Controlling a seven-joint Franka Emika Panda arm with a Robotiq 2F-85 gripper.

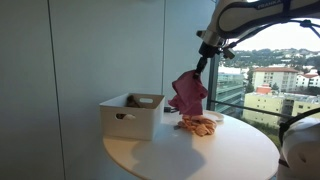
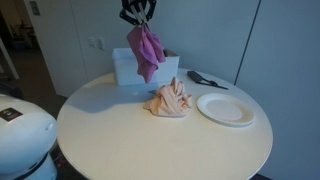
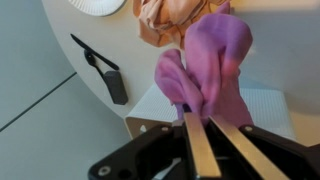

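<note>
A pink-purple cloth hangs in the air from my gripper, which is shut on its upper part. In exterior view 2 the pink cloth dangles in front of the white box. The wrist view has the purple cloth bunched at the fingers, partly covering the box below. An orange-peach cloth lies crumpled on the round white table, below the hanging cloth and apart from it in exterior view 2.
A white plate lies on the table to the right, and a dark-handled utensil rests behind it. The box is open-topped with something brown inside. The table's near part is bare.
</note>
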